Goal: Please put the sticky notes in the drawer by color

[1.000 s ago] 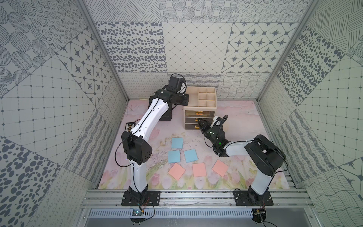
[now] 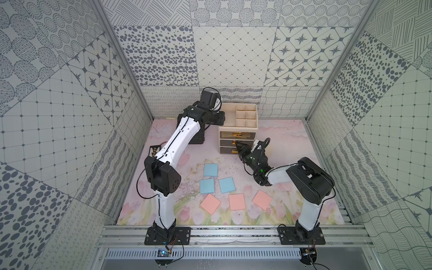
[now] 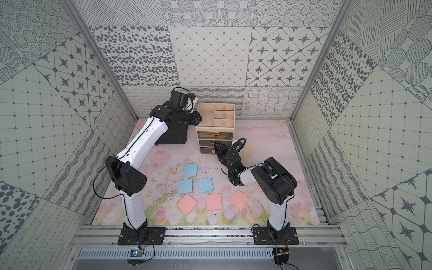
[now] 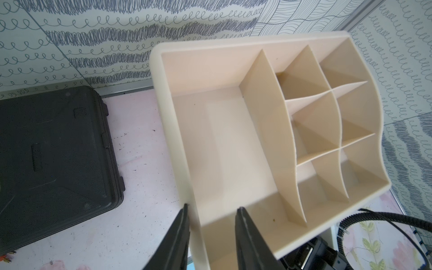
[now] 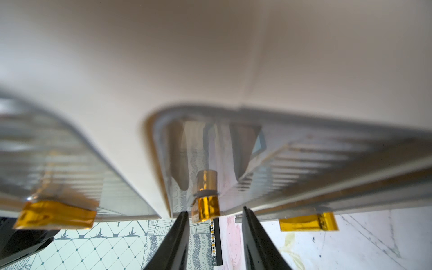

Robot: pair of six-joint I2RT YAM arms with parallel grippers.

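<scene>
The beige drawer cabinet stands at the table's back middle, with smoky clear drawer fronts and gold handles. Three blue sticky notes and three pink sticky notes lie flat in front of it. My left gripper is partly open at the left rim of the cabinet's top tray, one finger outside the wall and the other over the tray. Before the middle drawer, my right gripper has its fingers apart, with a gold handle in line between the tips; contact cannot be made out.
A black case sits left of the cabinet, behind the left arm. Other gold handles show on the neighbouring drawers. Right of the cabinet, the tabletop is clear. Small dividers fill the tray's right half.
The right arm's elbow has shifted slightly to the left, and its gripper has barely moved at the drawer front. The left arm and the sticky notes look unchanged.
</scene>
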